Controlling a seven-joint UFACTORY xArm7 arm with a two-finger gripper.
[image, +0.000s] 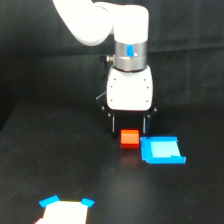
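A small red-orange block (130, 140) rests on the dark table, just left of the light-blue square. Over it, pointing down, is my gripper (129, 129); its dark fingers (146, 124) are spread, one to each side of the block, with visible gaps between them and it. The light-blue square (165, 150), edged with brighter blue, lies flat to the right. How high the fingertips are above the table cannot be told from this single view.
At the bottom left, a white sheet (65, 213) with blue tape (49, 201) at its corners is cut off by the frame. A dark curtain (40, 70) hangs behind. The table's middle left and front right look clear.
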